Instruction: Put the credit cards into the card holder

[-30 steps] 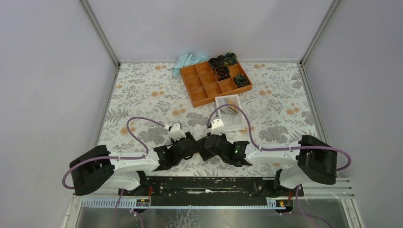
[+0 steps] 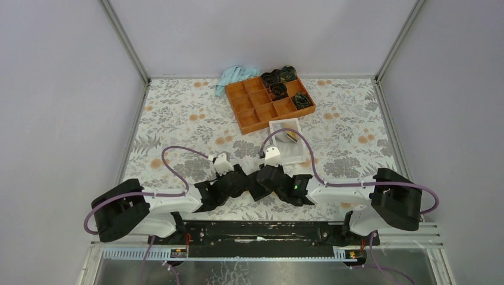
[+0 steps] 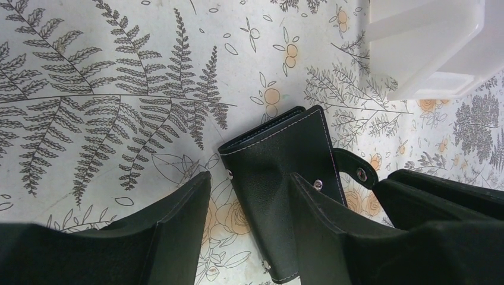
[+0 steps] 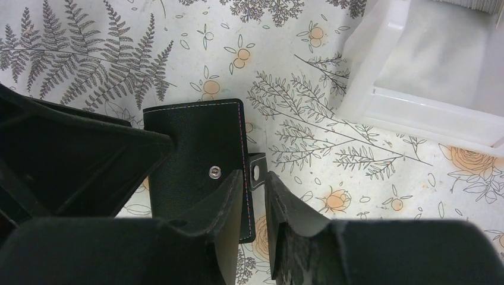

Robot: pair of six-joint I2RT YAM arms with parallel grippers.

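Note:
In the left wrist view the black leather card holder (image 3: 279, 154) lies closed on the patterned table. Its snap strap (image 3: 359, 170) sticks out to the right, folded open. My left gripper is open over the holder, one finger left of its edge and the other over its face. From the right side, my right gripper stands open at the strap (image 4: 257, 171), its fingertips a short gap apart; contact cannot be told. A yellowish item (image 2: 291, 136), possibly the cards, shows in the white tray (image 2: 292, 159); the right arm's cable crosses the tray.
An orange compartment box (image 2: 246, 111) with several dark rolled items stands behind the white tray. Beside it lies a light blue cloth (image 2: 236, 75). Table space is free to the far left and right. Both grippers are close together over the holder.
My left gripper has shifted slightly to the right, toward the holder. The right gripper has moved only a little. Tray and box have not moved.

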